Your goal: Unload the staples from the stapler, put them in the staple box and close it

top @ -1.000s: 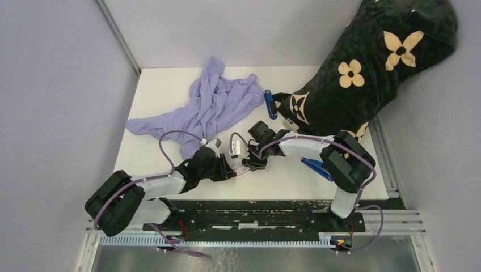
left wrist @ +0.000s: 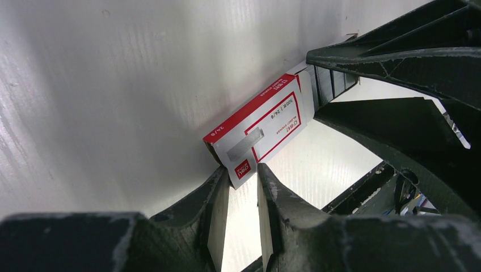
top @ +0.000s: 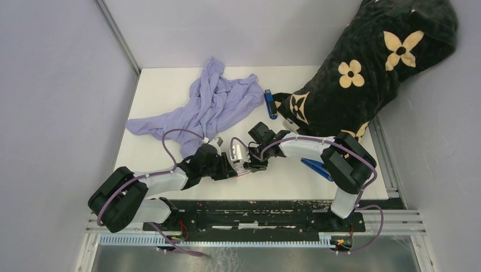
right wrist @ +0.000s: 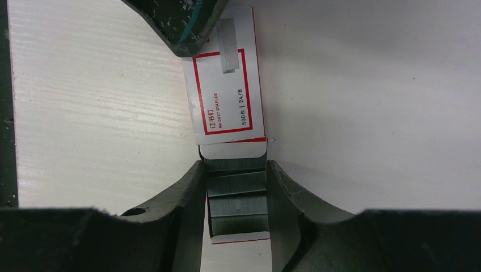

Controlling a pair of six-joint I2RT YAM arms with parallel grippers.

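Note:
A white-and-red staple box point(left wrist: 278, 124) point(right wrist: 227, 107) lies over the table, its inner tray of staples point(right wrist: 237, 204) partly slid out. My right gripper is shut on that tray. A short staple strip point(left wrist: 245, 144) point(right wrist: 228, 45) is printed on the box's top. My left gripper point(top: 230, 173) is at the other end of the box, its fingertips slightly apart in the left wrist view, with the box's corner between them. Two blue staplers, one point(top: 270, 105) at the back and another point(top: 317, 169) at the right, lie on the table.
A lilac cloth point(top: 204, 107) covers the back left. A dark flowered plush point(top: 368, 68) fills the back right. The table's front edge point(top: 238, 198) is just below the grippers; bare table point(top: 283, 187) shows at the front right.
My left arm and gripper have shifted very slightly up in the top view. The right arm has moved little, slightly down.

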